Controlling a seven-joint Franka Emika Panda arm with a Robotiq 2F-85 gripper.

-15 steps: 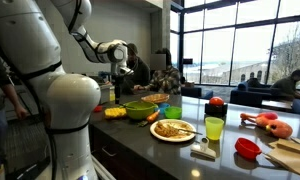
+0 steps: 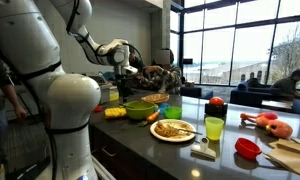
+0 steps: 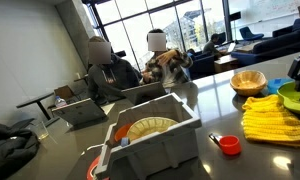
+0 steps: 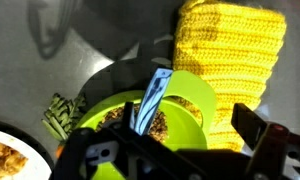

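Observation:
My gripper hangs open over a green bowl (image 4: 190,138), its black fingers (image 4: 255,125) spread wide. Inside the bowl lies brown, grainy food (image 4: 158,124). A slim pale-blue and dark object (image 4: 152,100) rises across the bowl's rim between the fingers, not visibly touched by them; what it is, I cannot tell. Under and beside the bowl spreads a yellow knitted cloth (image 4: 225,45). In exterior view 1 the gripper (image 2: 129,73) is small above the green bowl (image 2: 141,108). Exterior view 2 shows the bowl (image 3: 295,98) cut off at the right edge.
A plate of food (image 2: 173,131) stands near the bowl, with a green cup (image 2: 214,128) and red bowl (image 2: 248,149) farther right. A grey bin (image 3: 155,150) and wooden bowl (image 3: 248,80) share the counter. People sit behind it.
My arm stays nearly where it was, over the green bowl. The objects on the counter have not visibly moved.

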